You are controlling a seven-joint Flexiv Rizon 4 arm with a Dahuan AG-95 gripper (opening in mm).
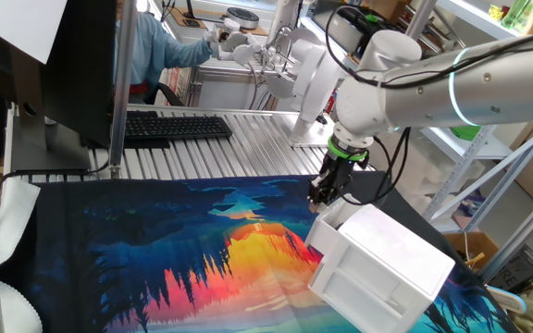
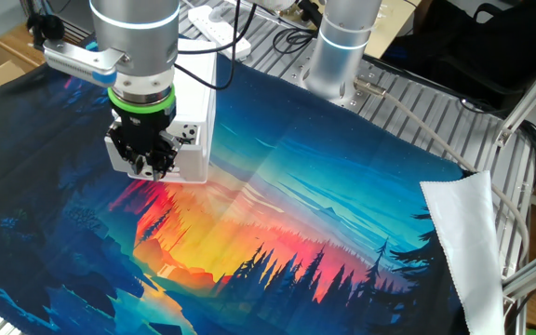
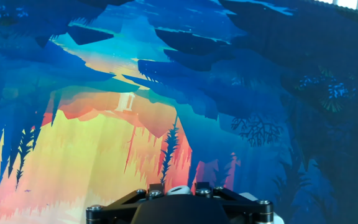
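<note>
A white drawer unit (image 1: 387, 264) stands on the printed cloth, with its drawer (image 1: 333, 227) pulled partly out. My gripper (image 1: 315, 205) points down at the drawer's outer end. In the second exterior view, the black gripper (image 2: 156, 169) stands in front of the white unit (image 2: 196, 107) and covers part of the drawer front. Along the bottom of the wrist view, a small white rounded piece (image 3: 179, 190) shows between the gripper's fingertips. Whether they press on it, and whether it belongs to the drawer, I cannot tell.
The colourful landscape cloth (image 2: 296, 223) is bare across most of the table. A keyboard (image 1: 176, 127) and a monitor (image 1: 63, 83) are beyond it. White sheet material (image 2: 463, 247) lies at one edge. Cables hang from the arm.
</note>
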